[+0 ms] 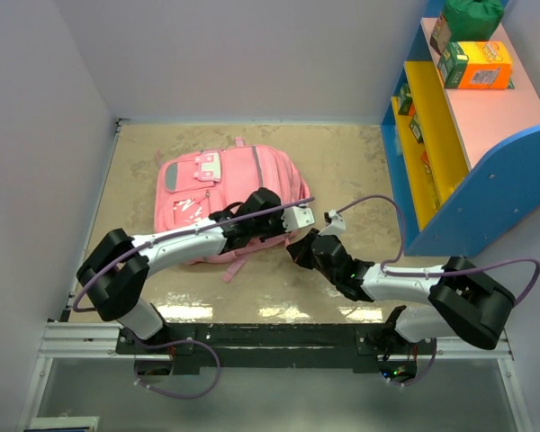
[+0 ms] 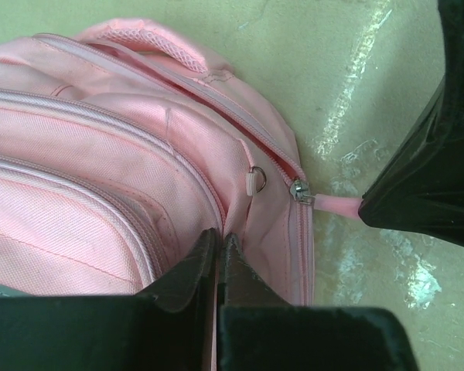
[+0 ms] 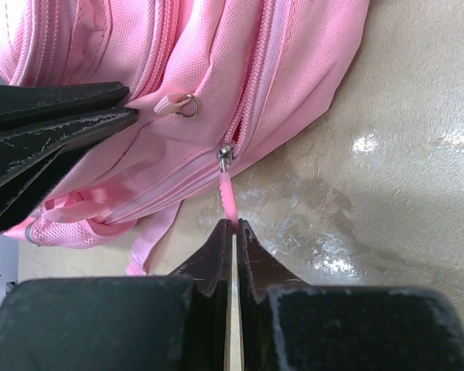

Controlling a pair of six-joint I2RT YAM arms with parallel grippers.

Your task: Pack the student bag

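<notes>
The pink student bag (image 1: 261,171) lies on the left half of the table. Its zipper slider (image 3: 225,154) sits at the bag's right side, on a seam that gapes slightly. From the slider a pink pull tab (image 3: 228,197) runs straight to my right gripper, whose fingers are shut on the tab's end. My left gripper is over the bag's side, shut, its tips against the fabric between the front pocket and the metal ring (image 2: 257,179); the jaw may pinch a fold there, which I cannot tell.
A blue shelf unit (image 1: 513,175) with yellow and pink boards stands at the right, carrying an orange box (image 1: 488,65) and a green bag (image 1: 471,20). Bare table lies between bag and shelf. Both arms are close together at the bag's right side.
</notes>
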